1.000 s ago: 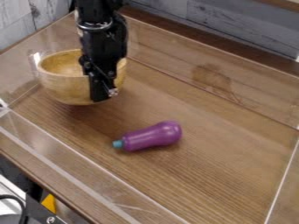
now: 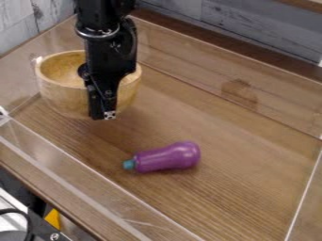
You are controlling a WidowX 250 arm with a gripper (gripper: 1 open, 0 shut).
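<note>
My black gripper [image 2: 108, 101] reaches down from the top over a tan bowl [image 2: 67, 81] at the left, shut on what looks like the bowl's near right wall; the fingertips are dark and hard to make out. A purple toy eggplant [image 2: 169, 157] with a teal tip lies on the wooden table [image 2: 233, 184], below and right of the bowl and apart from it.
A dark brown rim [image 2: 251, 38] runs along the back of the wooden surface. The right half of the table is clear. Dark cables and a yellow item show past the table's edge at the lower left.
My gripper looms larger and sits slightly lower in view, with the bowl. The eggplant lies a little lower than a second ago.
</note>
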